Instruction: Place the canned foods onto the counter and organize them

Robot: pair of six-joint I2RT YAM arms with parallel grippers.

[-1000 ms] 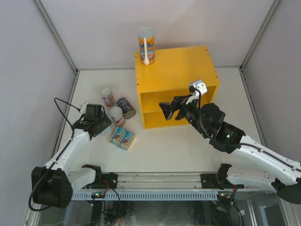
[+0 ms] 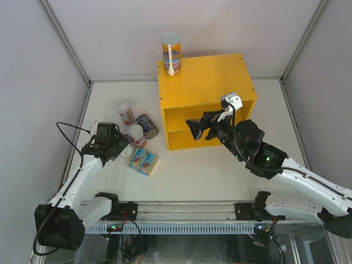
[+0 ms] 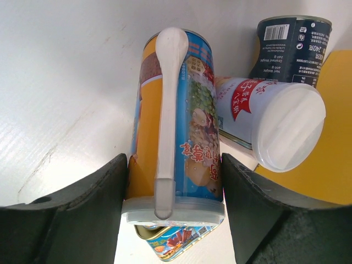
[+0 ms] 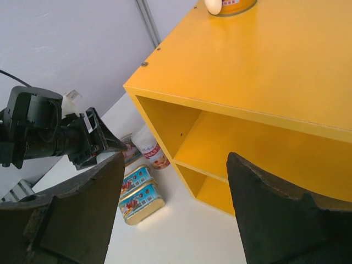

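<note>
An orange-and-blue can with a white spoon on its side (image 3: 195, 132) lies between the fingers of my left gripper. Both fingertips reach its sides near the clear lid; whether they clamp it, I cannot tell. Next to it are a white can with a red ribbon label (image 3: 242, 107) and a dark can (image 3: 294, 52). A pair of small flat tins (image 2: 143, 161) lies just right of that gripper in the top view. Another can (image 2: 126, 113) is farther back. In front of the yellow shelf, my right gripper stands open and empty.
The yellow shelf (image 2: 209, 82) has empty compartments in view at its front. On its top left corner stands an orange can with a spoon (image 2: 171, 55). The white counter (image 2: 192, 179) is clear in front of the shelf and to its right.
My left gripper has shifted slightly left in the top view, and more of a pale patch shows beside its fingers. The right arm and the other cans look unchanged.
</note>
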